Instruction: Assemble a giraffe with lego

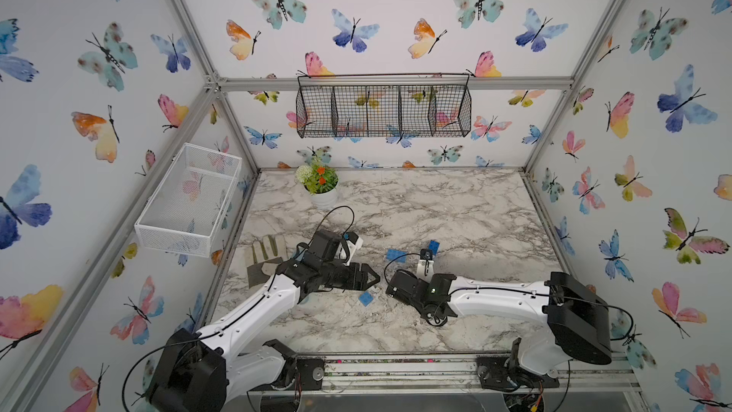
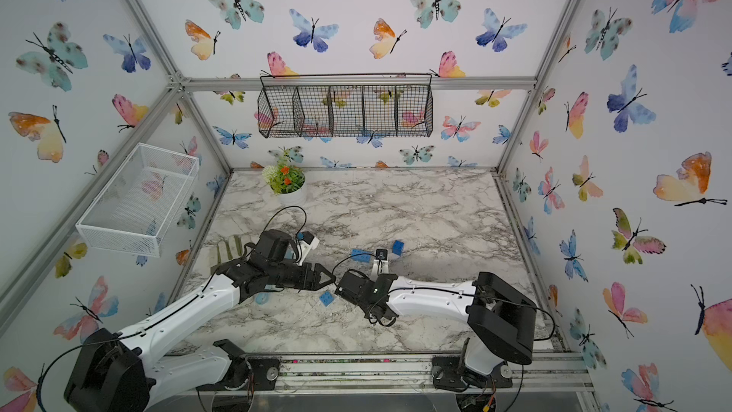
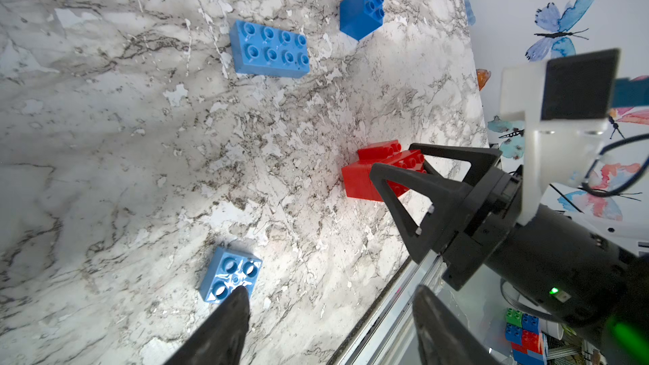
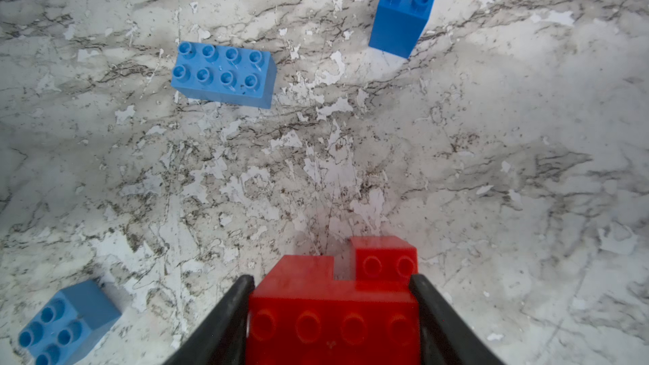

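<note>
A red brick assembly is clamped between the fingers of my right gripper, just above the table's near side. Toward the front left lies a small light-blue brick. My left gripper hovers over that area, fingers apart, and nothing shows between its fingers; the small brick is beside one blurred finger in the left wrist view. Farther back rest a long blue brick, studs up, and a darker blue brick to its right.
Work gloves lie at the table's left, partly behind the left arm. A potted plant stands at the back left. White and black wire baskets hang on the walls. The table's back right is bare.
</note>
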